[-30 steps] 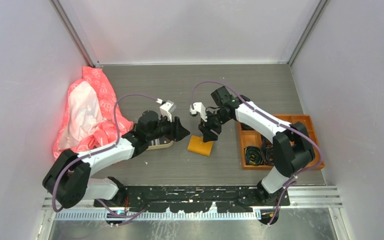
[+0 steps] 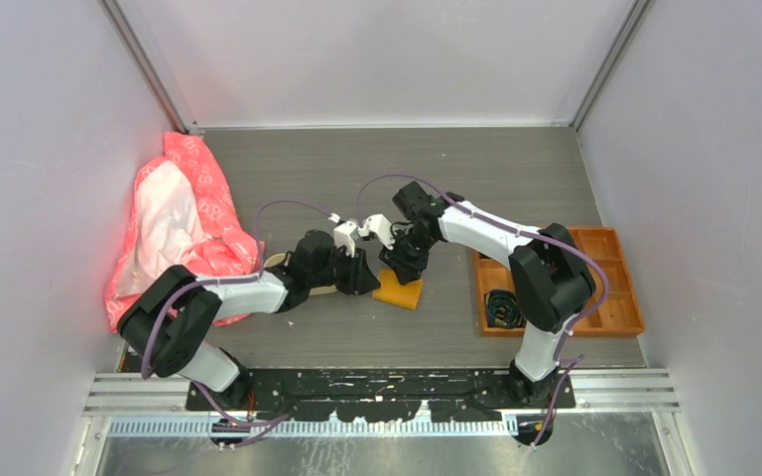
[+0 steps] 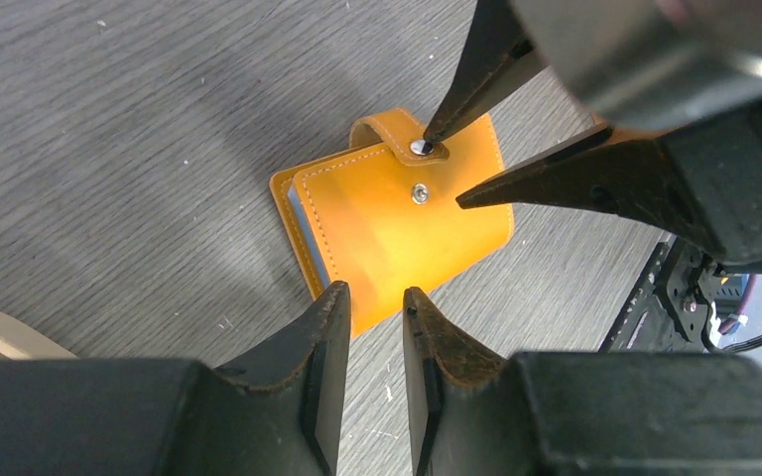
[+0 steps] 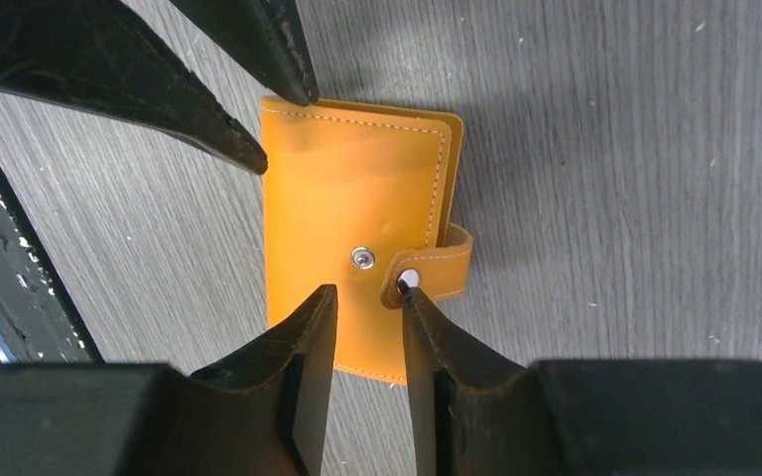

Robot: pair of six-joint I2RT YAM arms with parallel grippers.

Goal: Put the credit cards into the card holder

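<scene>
An orange card holder (image 2: 395, 290) lies flat on the table, its snap strap (image 3: 397, 132) standing in a loop, unfastened from the metal stud on the cover (image 3: 420, 193). A thin grey-blue layer (image 3: 307, 226) shows between the covers along one side. My left gripper is part open at one end of the holder, nothing seen held between its fingers. Over the strap side hangs my right gripper, also part open; one of its fingertips overlaps the strap's snap. Whether that fingertip touches the strap I cannot tell. Loose cards are not clearly visible.
A beige tray (image 3: 5, 332) sits left of the holder, mostly under the left arm. To the right is a compartmented orange box (image 2: 610, 281) with coiled cables (image 2: 503, 309). A pink bag (image 2: 172, 226) lies left. The table's back is clear.
My left gripper has moved right and lower in the top view, up to the holder. The right one has shifted left over it. Both grippers are closer together; the holder has not visibly moved.
</scene>
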